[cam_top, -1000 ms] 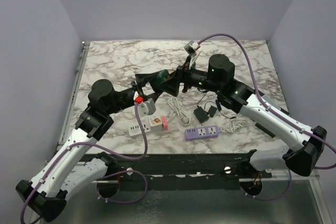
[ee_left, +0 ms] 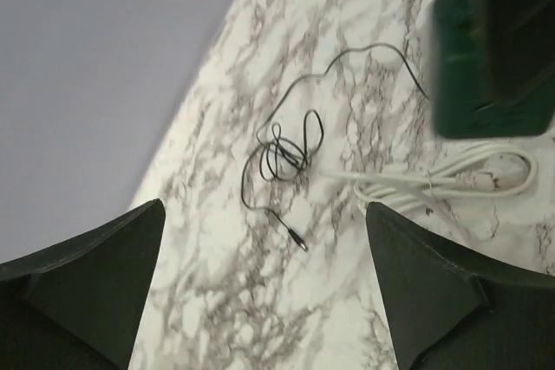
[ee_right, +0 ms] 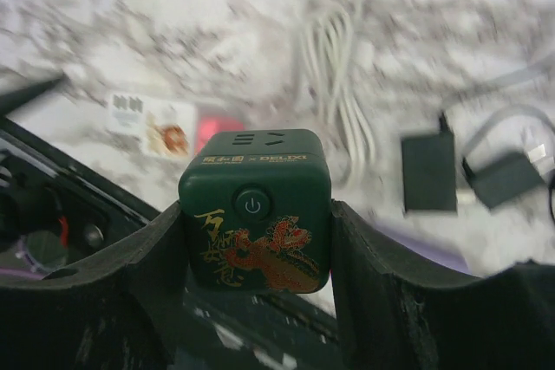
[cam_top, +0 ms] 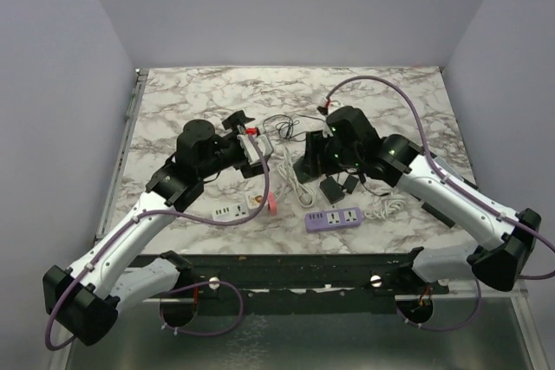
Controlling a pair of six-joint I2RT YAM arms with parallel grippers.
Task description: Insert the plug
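A dark green cube socket [ee_right: 256, 214] with a power button and a gold and red print is clamped in my right gripper. In the top view that green cube [cam_top: 305, 169] hangs over the middle of the table at the right gripper's fingertips. My left gripper [cam_top: 247, 145] stands open to the left of it, apart from the cube. Nothing lies between the left fingers in the left wrist view. Two black plug adapters [ee_right: 429, 172] lie on the table right of the cube. A purple power strip [cam_top: 334, 219] rests near the front edge.
A white strip with a pink end [cam_top: 245, 208] lies at the front left. White cable coils [cam_top: 297, 181] and a thin black cable [ee_left: 290, 158] spread across the marble table [cam_top: 199, 93]. The back of the table is clear.
The grippers have drawn apart. My right gripper has carried the green cube to the right and toward the front, out of the left gripper's fingers; the left arm has shifted slightly.
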